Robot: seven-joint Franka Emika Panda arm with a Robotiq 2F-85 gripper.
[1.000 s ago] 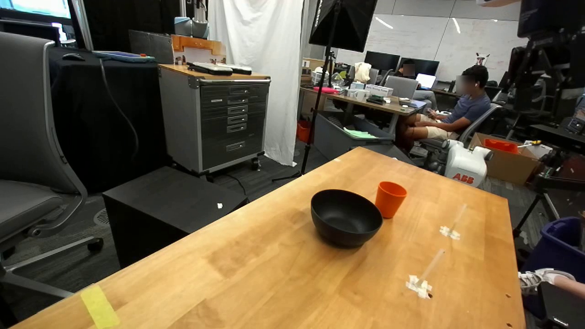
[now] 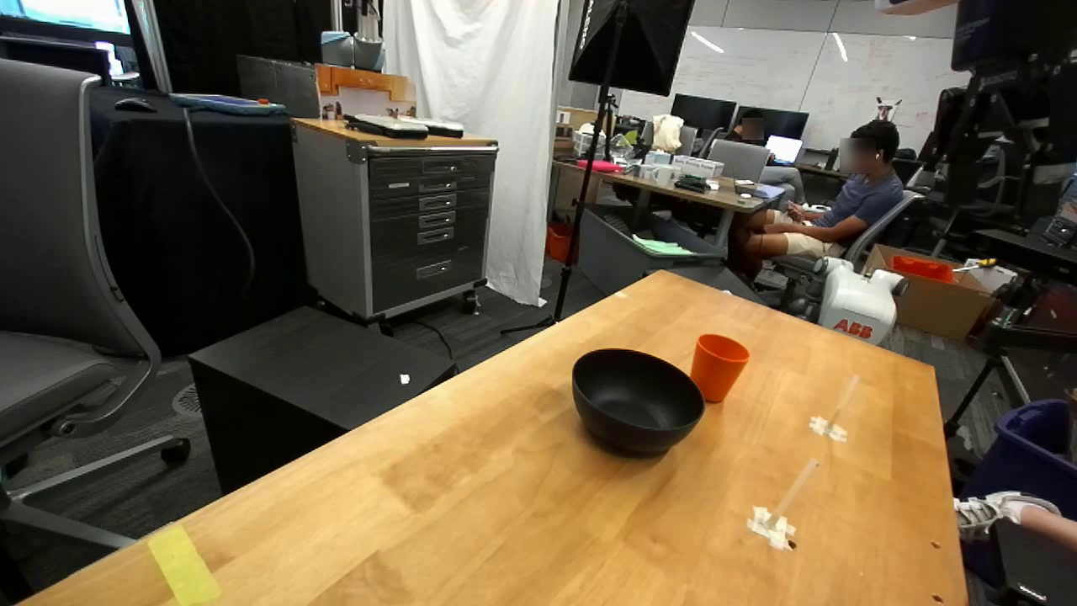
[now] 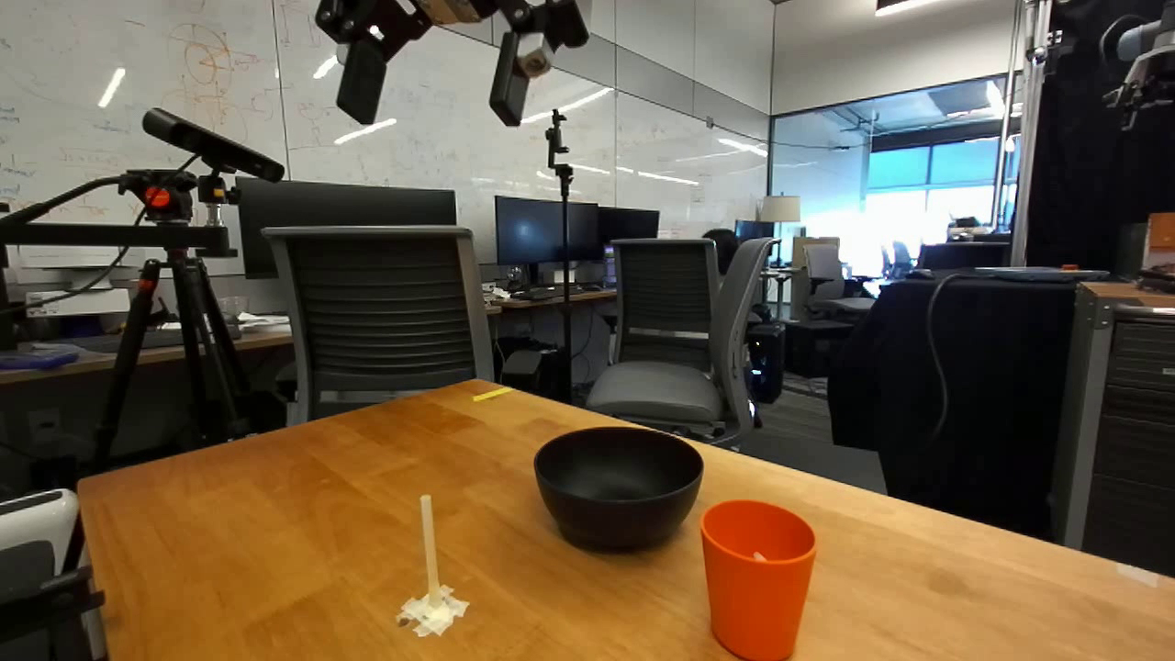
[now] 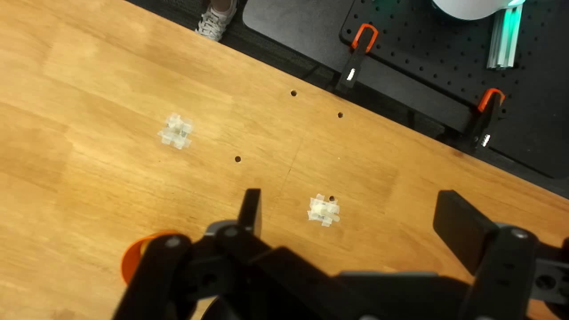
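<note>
High over the table, my gripper [image 3: 432,110] is open, with its two fingers wide apart and nothing between them. In the wrist view the gripper shows the same spread above wood with a taped-down stick on it. A black bowl [image 2: 638,402] rests upright on the table, and right beside it is an orange cup [image 2: 719,368]. Something small and pale shows inside the orange cup [image 3: 760,595], too little to name. Only part of the cup [image 4: 130,260] is visible past my gripper in the wrist view, where the bowl is almost wholly hidden.
Two thin pale sticks stand upright in tape patches on the table: a nearer stick [image 2: 794,491] and a farther stick [image 2: 846,397]. Yellow tape [image 2: 185,564] marks one table corner. Much of the wooden tabletop [image 2: 454,495] is clear. A person's shoe [image 4: 217,21] is beyond the edge.
</note>
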